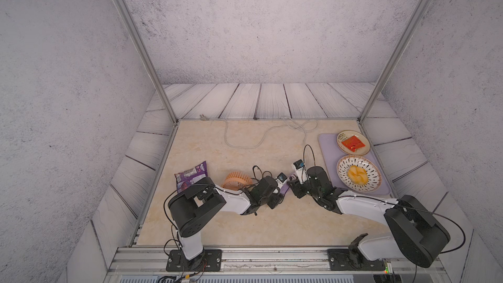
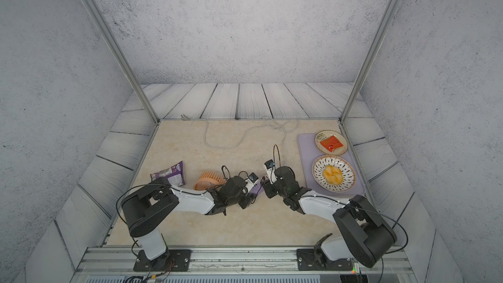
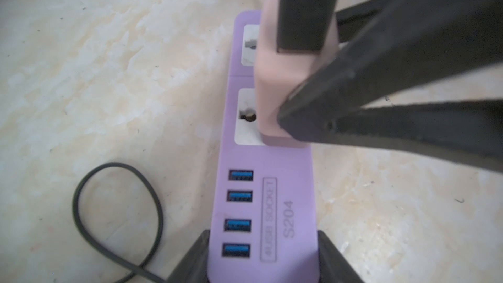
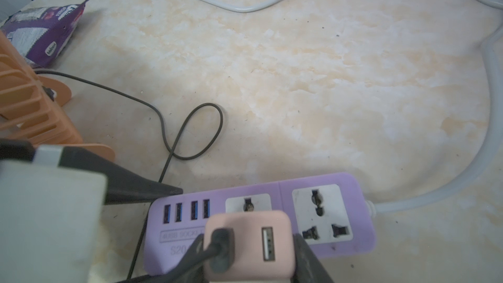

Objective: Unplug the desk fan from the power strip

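The lavender power strip (image 3: 293, 178) lies on the table, and my left gripper is shut across its USB end. A pink cube adapter (image 4: 251, 230) with a black cable plug in its face stands over the socket nearer the USB ports. My right gripper is shut on this adapter, one finger (image 4: 310, 264) at its side. The adapter's underside is hidden, so I cannot tell whether its prongs sit in the socket. The orange desk fan (image 1: 236, 179) stands left of the strip, its thin dark cable (image 4: 220, 120) looping on the table.
A purple snack bag (image 1: 191, 174) lies at the left. On the right, a lavender tray (image 1: 329, 149) holds two plates with food. The strip's white cord (image 4: 487, 141) runs toward the back. Open table lies in front of both grippers.
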